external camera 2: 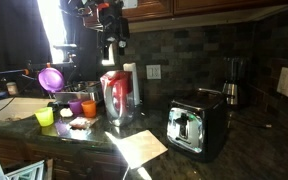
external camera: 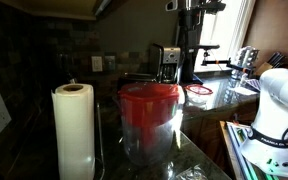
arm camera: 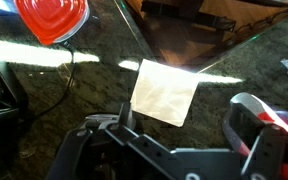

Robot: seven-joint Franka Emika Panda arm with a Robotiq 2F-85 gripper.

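Above the counter hangs my gripper, its two dark fingers far apart in the wrist view with nothing held between them. Beneath the gap lies a pale square sheet (arm camera: 164,92), flat on the dark stone counter; in exterior view 2 this sheet (external camera 2: 139,148) is left of the toaster (external camera 2: 197,124). A clear container with a red top (external camera: 151,122) stands upright in exterior view 1. The gripper (external camera 2: 112,42) is well above that red-topped container (external camera 2: 116,95) in exterior view 2, not touching it.
A paper towel roll (external camera: 75,130) stands left of the container. Yellow cup (external camera 2: 46,116), purple cup, orange cup (external camera 2: 89,108) and purple round item (external camera 2: 51,79) are near the sink. A round red item (arm camera: 49,18) appears at the wrist view's upper left. Bare counter surrounds the sheet.
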